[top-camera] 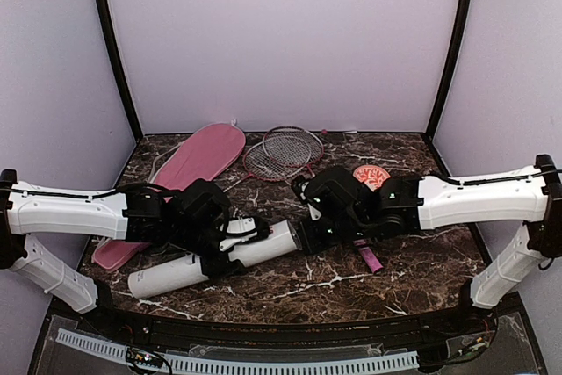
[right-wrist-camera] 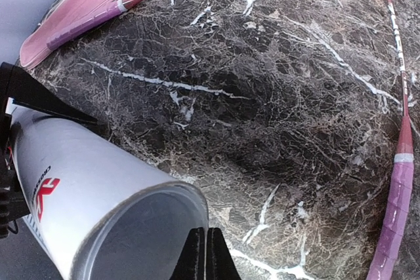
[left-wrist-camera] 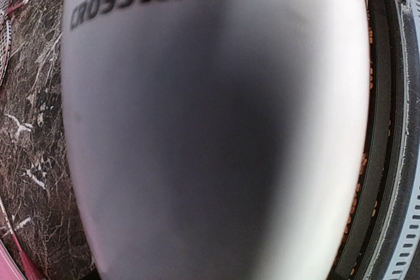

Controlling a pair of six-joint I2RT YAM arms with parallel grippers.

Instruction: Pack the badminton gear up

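A white shuttlecock tube (top-camera: 263, 248) slants across the front left of the table, its right end higher. My left gripper (top-camera: 239, 248) is shut on it around the middle. The tube's printed wall (left-wrist-camera: 216, 129) fills the left wrist view and hides that gripper's fingertips. In the right wrist view the tube's end (right-wrist-camera: 147, 227) gapes open and hollow. My right gripper is shut, fingertips against the rim; whether the rim is pinched between them I cannot tell. Two badminton rackets (top-camera: 285, 154) overlap at the back, and a pink racket bag (top-camera: 206, 157) lies back left.
One purple-pink racket handle (right-wrist-camera: 397, 204) runs toward the front right, under my right arm in the top view. A red-and-white round item (top-camera: 371, 176) lies at the back right. The front right of the marble-patterned table (top-camera: 421, 274) is bare.
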